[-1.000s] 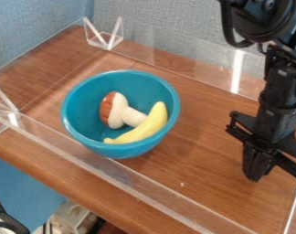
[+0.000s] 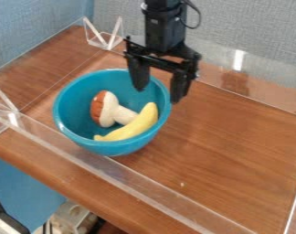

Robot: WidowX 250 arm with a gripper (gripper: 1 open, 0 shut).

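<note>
A blue bowl point(image 2: 83, 132) on the wooden table holds a toy mushroom point(image 2: 104, 108) with a red-brown and white cap and a yellow banana point(image 2: 136, 126). My black gripper point(image 2: 159, 84) hangs open over the back right of the bowl, its two fingers spread, with nothing seen between them.
The wooden table point(image 2: 224, 164) is bare to the right and in front. Clear plastic rails run along its edges, with clear plastic brackets at the left and back left. A padded grey wall point(image 2: 248, 37) stands behind.
My gripper has swung up and to the left, from low over the bare right side of the table to above the bowl. The bowl appears shifted slightly left.
</note>
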